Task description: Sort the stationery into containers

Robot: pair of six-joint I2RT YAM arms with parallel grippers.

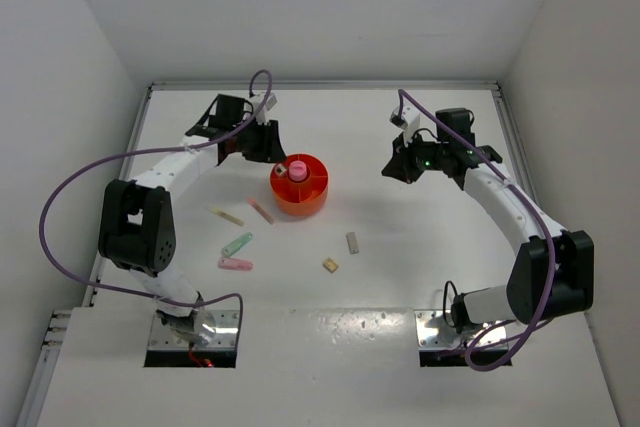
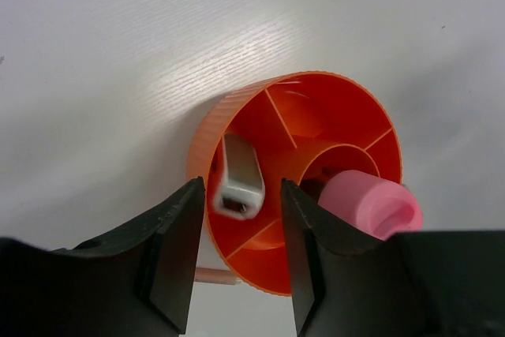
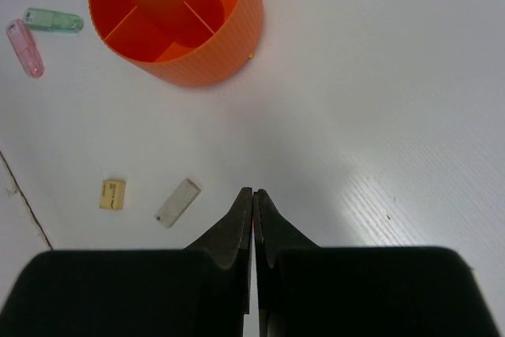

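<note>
An orange round holder [image 1: 298,208] with several compartments stands left of the table's middle. A pink cylinder [image 2: 377,203] pokes out of its centre cup. One outer compartment contains a small whitish block [image 2: 241,179], leaning inside the wall. Above this compartment, my left gripper is open, its fingers apart on either side of the block with gaps showing. My right gripper hangs over the right part of the table, shut with nothing visible between its tips. A grey block [image 1: 352,243] and a tan block [image 1: 330,265] lie in front of the holder.
On the left lie a pink capped piece [image 1: 235,264], a green one [image 1: 237,244], a yellowish stick [image 1: 226,215] and a reddish stick [image 1: 261,210]. The table's right side is bare beneath the right arm.
</note>
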